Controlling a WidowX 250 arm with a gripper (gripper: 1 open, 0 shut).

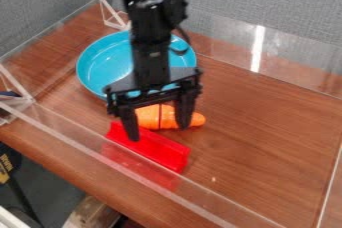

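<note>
My gripper [155, 122] hangs low in the middle of the view, fingers spread open, over a toy carrot [189, 119] and the upper left end of a red block [156, 155]. The carrot, orange and in segments, is partly hidden behind the fingers. A blue bowl [98, 62] stands behind the gripper, partly covered by it and the arm. Whether the fingertips touch the block or the carrot I cannot tell.
The wooden table [269, 142] is bare on the right. Clear low walls edge it at the back and front. A white wire rack stands at the back left corner.
</note>
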